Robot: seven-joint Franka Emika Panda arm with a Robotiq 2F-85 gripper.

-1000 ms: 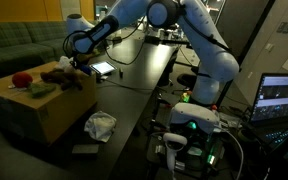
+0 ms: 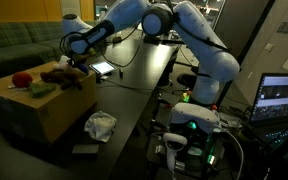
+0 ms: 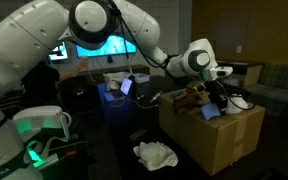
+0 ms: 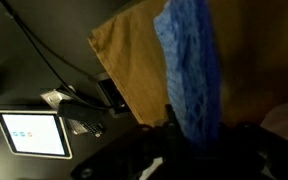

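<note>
A blue cloth (image 4: 189, 65) fills the middle of the wrist view, running up from my gripper, which is shut on it. In exterior view 2 the blue cloth (image 3: 212, 112) shows at the top edge of the cardboard box (image 3: 216, 148), below my gripper (image 3: 218, 90). From exterior view 1, my gripper (image 2: 77, 62) is over the box's far right part, too small there to make out its fingers.
On the box top lie a red item (image 2: 22, 79), a green cloth (image 2: 42, 89) and a brown soft item (image 2: 62, 76). A white cloth (image 2: 100, 126) lies on the dark table top before the box. A tablet (image 4: 34, 133) and cables are beside the box.
The arm's end has shifted slightly, and the dark blue patch by the box's right edge shows less now. The items on the box look otherwise much the same.
</note>
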